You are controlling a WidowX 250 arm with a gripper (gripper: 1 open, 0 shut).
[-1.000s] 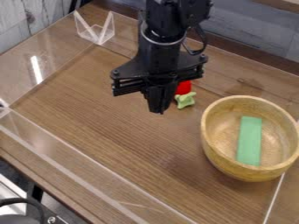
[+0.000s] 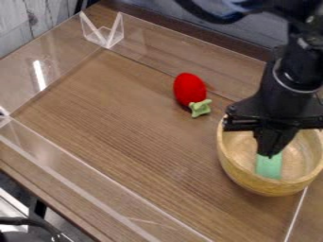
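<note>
My gripper (image 2: 270,142) is at the right, shut, its tip low over a tan bowl (image 2: 247,185). Inside the bowl lies a light green block (image 2: 267,166), just below the fingertips and partly covered by them; whether they touch it I cannot tell. Nothing shows between the fingers.
A red oval object (image 2: 188,88) and a small light green piece (image 2: 199,109) lie left of the arm on the wooden table (image 2: 89,142). A clear wire-like or plastic item (image 2: 101,30) stands at the back left. The table's left and middle are otherwise clear.
The arm has swung from the middle of the table to the right, over the bowl, uncovering the red object.
</note>
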